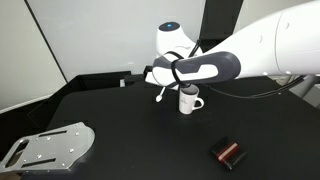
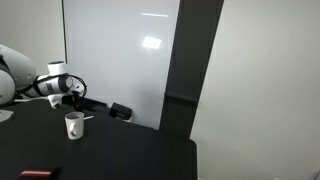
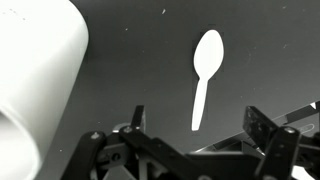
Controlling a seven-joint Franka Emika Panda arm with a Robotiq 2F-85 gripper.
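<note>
In the wrist view a white plastic spoon [image 3: 206, 75] lies on the dark table, its bowl away from me and its handle end near the gap between my fingers. My gripper is open, with nothing held between its fingers. A white mug [image 3: 40, 65] looms large at the left of that view. Upright on the table, the mug [image 1: 188, 99] stands in front of the arm in exterior view 1, and the spoon [image 1: 160, 94] shows just left of it. In exterior view 2 the mug [image 2: 75, 125] is near the arm, whose fingers are hard to make out.
A grey metal plate [image 1: 52, 148] lies at the left front of the table. Towards the right front rests a dark box with a reddish band [image 1: 228, 152]. Dark blocks [image 1: 98, 80] line the back edge by the white panel. The table's middle front is clear.
</note>
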